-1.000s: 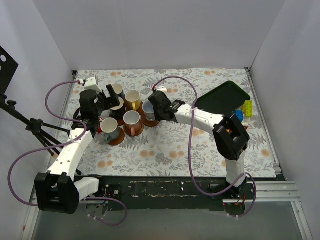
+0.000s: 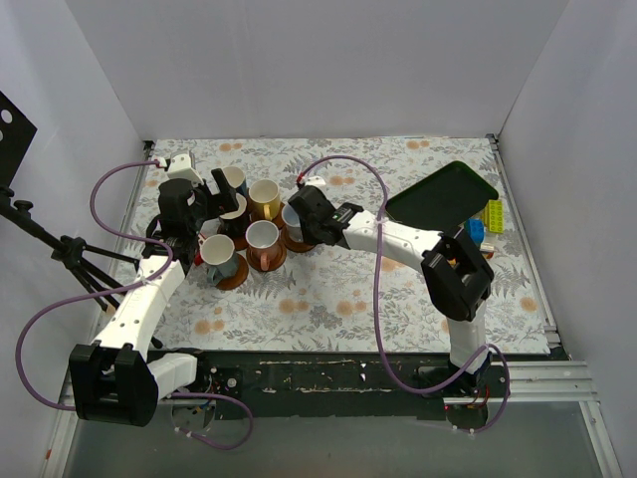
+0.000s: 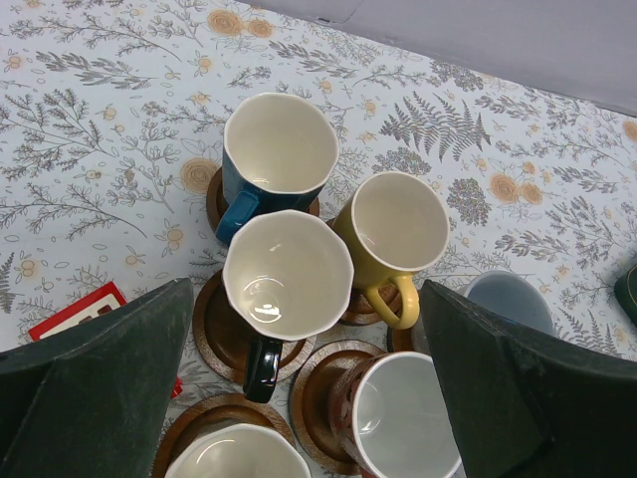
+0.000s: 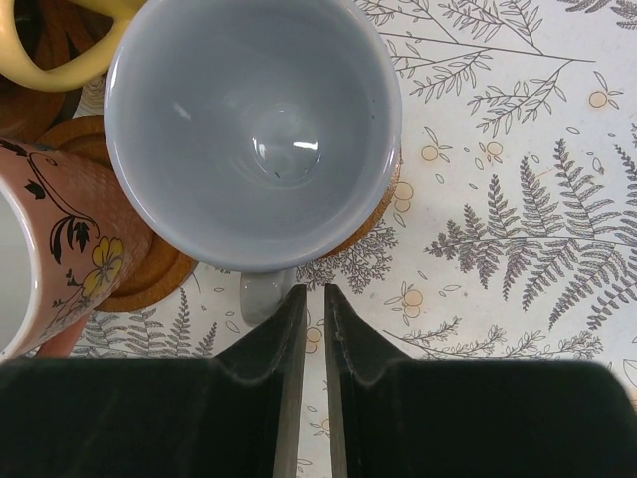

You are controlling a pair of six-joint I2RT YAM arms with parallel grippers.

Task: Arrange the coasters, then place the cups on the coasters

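Note:
The grey-blue cup (image 4: 249,129) is upright, seen from above in the right wrist view, its handle (image 4: 261,297) towards me. Under it shows the edge of a brown coaster (image 4: 376,214); whether they touch is hidden. My right gripper stands at the handle, its fingers a narrow gap apart. Cloth shows through that gap, and the handle appears beside the left finger, so a hold is not clear. Wide open, my left gripper hovers over the other cups, nothing between its fingers.
Close by stand a yellow cup (image 3: 400,219), a blue cup (image 3: 280,144), a black-handled cup (image 3: 287,274) and a flowered pink cup (image 4: 75,229). A dark green tray (image 2: 443,196) lies far right. Cloth at front centre is clear.
My right gripper and the grey-blue cup have shifted slightly left and towards the front. The left arm looks still.

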